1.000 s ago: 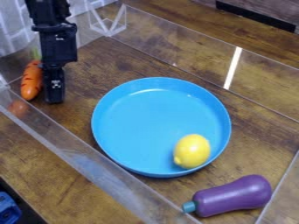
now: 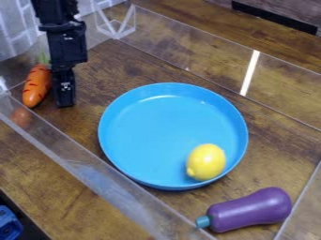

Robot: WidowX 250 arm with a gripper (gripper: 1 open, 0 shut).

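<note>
My black gripper (image 2: 62, 97) is low at the left of the camera view, its fingertips down by the wooden floor just right of an orange carrot (image 2: 37, 84). It looks shut, with nothing visible between its fingers; whether it touches the carrot is unclear. A blue plate (image 2: 150, 131) fills the middle, with a yellow lemon (image 2: 206, 161) on its lower right part. A purple eggplant (image 2: 251, 208) lies at the lower right, outside the plate.
Clear plastic walls border the wooden surface at the lower left and along the back right. Bare wood shows above the plate and to its right.
</note>
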